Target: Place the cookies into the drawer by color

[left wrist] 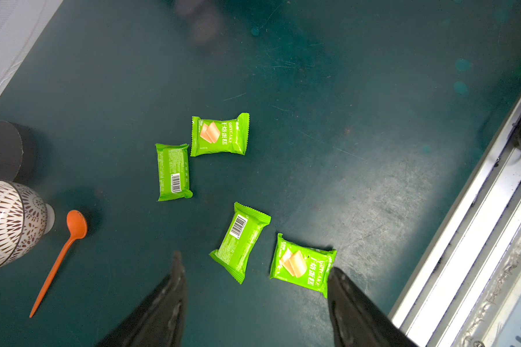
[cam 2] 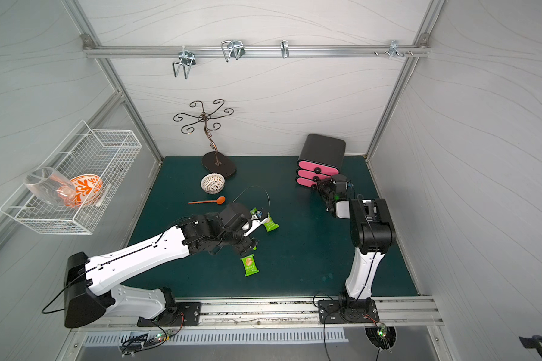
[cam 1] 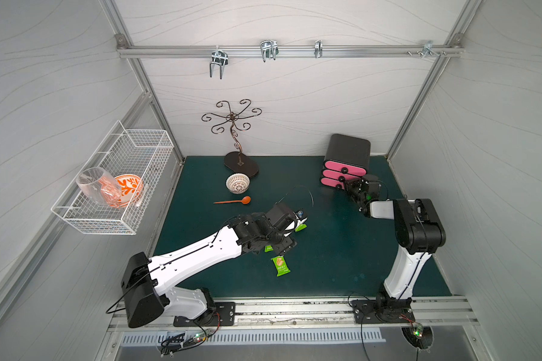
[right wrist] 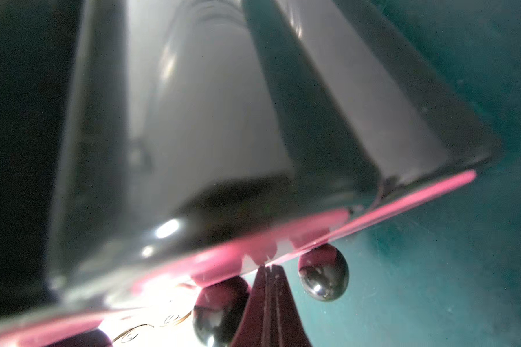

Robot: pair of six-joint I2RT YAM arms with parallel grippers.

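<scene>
Several green cookie packets lie on the dark table: in the left wrist view, one packet (left wrist: 220, 136), a barcode-side-up packet (left wrist: 173, 172), a tilted packet (left wrist: 241, 240) and a fourth packet (left wrist: 302, 264). Above them, my left gripper is open and empty. The black cabinet (cam 1: 350, 150) with pink drawer fronts (cam 1: 345, 168) stands back right. Its fronts look nearly flush; whether every drawer is fully in is unclear. My right gripper is shut, nothing visible between its fingers, its tips by the drawer fronts between a round knob (right wrist: 324, 271) and another knob (right wrist: 220, 315).
A patterned bowl (cam 1: 237, 183), an orange spoon (cam 1: 245, 200) and a metal stand (cam 1: 241, 162) occupy the back left. On the left wall hangs a wire basket (cam 1: 93, 225) with a clear cup (cam 1: 99, 186). Table between packets and cabinet is clear.
</scene>
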